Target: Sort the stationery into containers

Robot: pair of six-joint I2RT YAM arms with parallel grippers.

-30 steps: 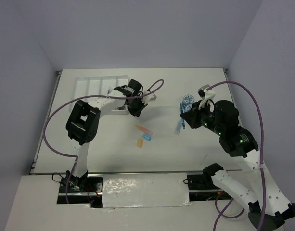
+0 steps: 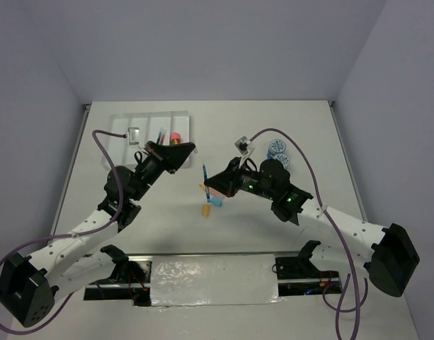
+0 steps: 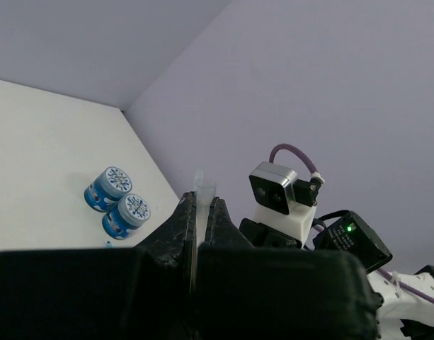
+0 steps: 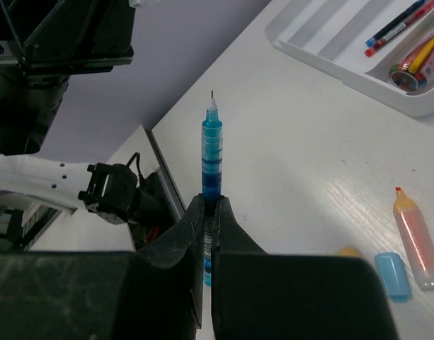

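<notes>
A blue pen (image 4: 212, 152), uncapped with its point upward, stands in my right gripper, which is shut around its middle. In the top view it appears as a thin blue stick (image 2: 205, 177) over the table's middle. My left gripper is shut on a clear, translucent piece (image 3: 204, 195) that looks like a cap and sticks up past the fingertips. On the table lie an orange-pink marker (image 4: 418, 244), a small blue piece (image 4: 393, 275) and an orange piece (image 2: 206, 210). The white compartment tray (image 2: 116, 152) is at the back left, partly behind my left arm.
Blue and red pens (image 4: 402, 25) and a cup-like holder with colourful items (image 4: 408, 79) lie in the tray. Two blue-and-white round containers stand at the back right. The table's front right and back middle are clear.
My right gripper has swept left across the table with the pen. My left gripper moved up and slightly left, its arm swinging around. The loose items on the table stayed put.
</notes>
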